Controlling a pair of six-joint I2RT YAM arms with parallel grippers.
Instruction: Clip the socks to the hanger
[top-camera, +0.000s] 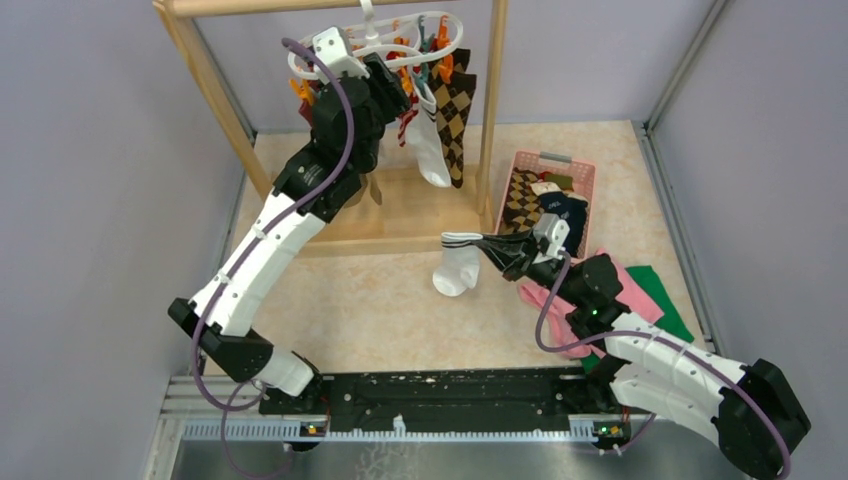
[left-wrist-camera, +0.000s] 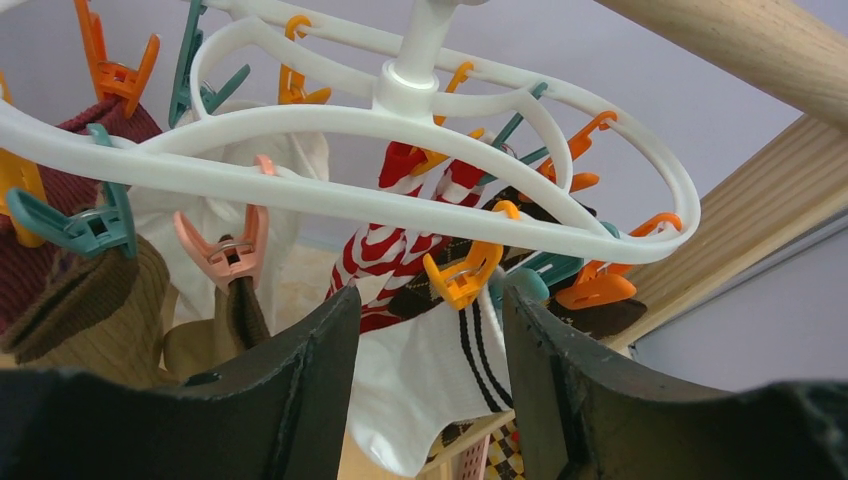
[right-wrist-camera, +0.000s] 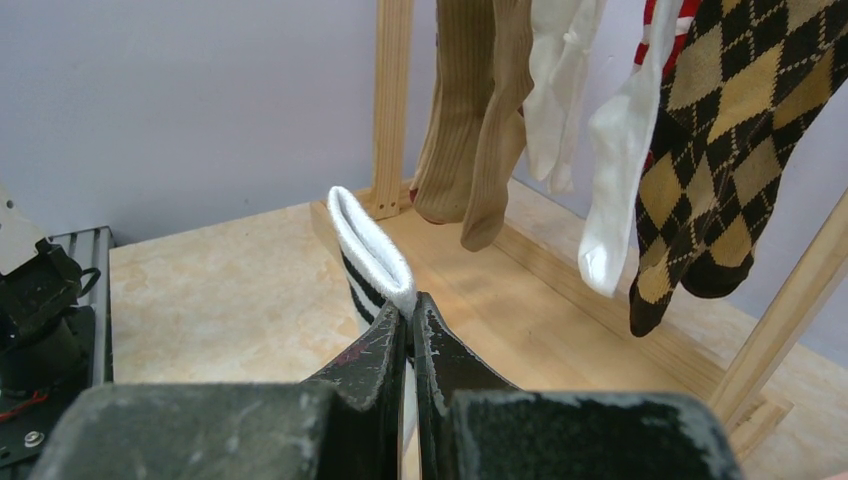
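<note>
A white sock with black stripes (top-camera: 458, 272) dangles over the table, its cuff pinched in my right gripper, which is shut on it. Up at the white round hanger (left-wrist-camera: 400, 207), my left gripper is open, its fingers apart and empty. Beyond the gap, nearer the right finger, an orange clip (left-wrist-camera: 465, 278) holds another white striped sock (left-wrist-camera: 410, 370). To the left, a pink clip (left-wrist-camera: 232, 250) and a teal clip (left-wrist-camera: 100, 218) grip brown socks (right-wrist-camera: 460, 120). Argyle socks (right-wrist-camera: 720, 130) hang at the hanger's right side.
A wooden frame (top-camera: 490, 120) surrounds the hanger. On the right stands a pink basket (top-camera: 590, 190) with more socks. Pink cloth (top-camera: 640, 300) and green cloth (top-camera: 665, 305) lie under the right arm. The front middle of the table is clear.
</note>
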